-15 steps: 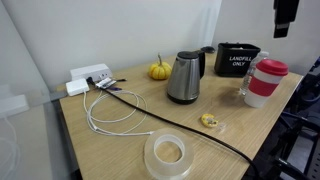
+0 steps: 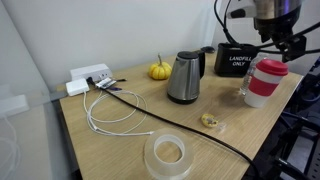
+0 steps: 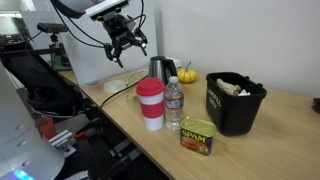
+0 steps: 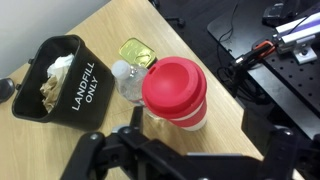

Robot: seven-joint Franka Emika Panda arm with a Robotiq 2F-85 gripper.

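Observation:
My gripper [image 3: 126, 54] stands open in the air above the table, with nothing held between its fingers. A white cup with a red lid [image 3: 151, 104] stands upright near the table's edge. In the wrist view the red lid [image 4: 173, 86] lies below and ahead of the spread fingertips. Exterior view 1 shows the gripper just above the cup [image 2: 266, 77], though the depth between them is hard to judge there. In exterior view 2 the gripper is higher than the cup and off to its left.
Close beside the cup are a clear bottle [image 3: 174, 104] and a Spam can [image 3: 197, 136]. A black landfill bin [image 3: 234, 103] stands behind them. A kettle [image 2: 185, 78], small pumpkin [image 2: 160, 70], tape roll [image 2: 168, 155] and white cable [image 2: 112, 128] occupy the rest; bare wood lies between.
My gripper has come down into exterior view 1, from the upper right edge to just above the cup. The cup and the other table objects have not moved.

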